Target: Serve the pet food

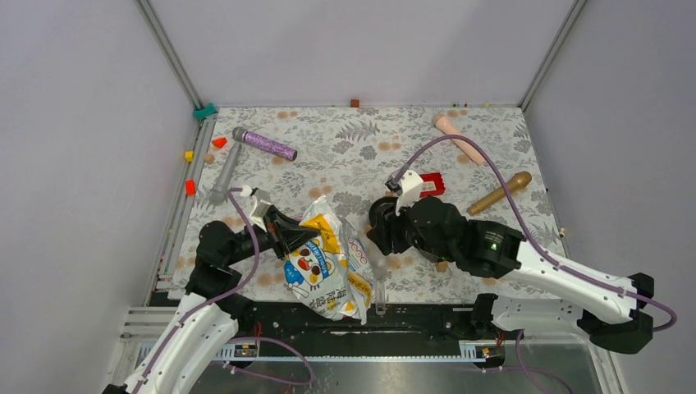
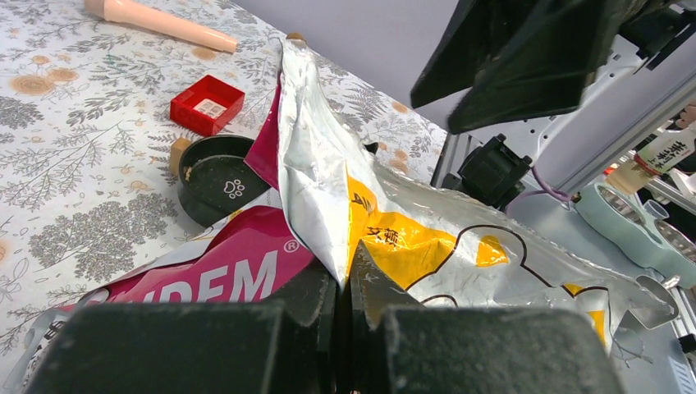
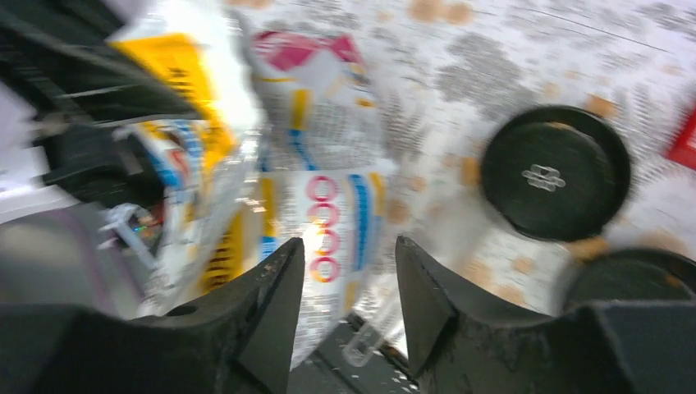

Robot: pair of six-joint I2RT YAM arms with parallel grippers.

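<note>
A white, yellow and pink pet food bag hangs at the front centre, with my left gripper shut on its top; the bag fills much of the left wrist view. My right gripper is open, apart from the bag and over the bowls; in the blurred right wrist view nothing shows between its fingers. A black bowl with a paw print stands beside the bag, and a second dark bowl is at the lower right of that view.
A red box lies behind the bowls. A pink rod and a gold rod lie to the right, purple and grey rods at the back left. The back middle is clear.
</note>
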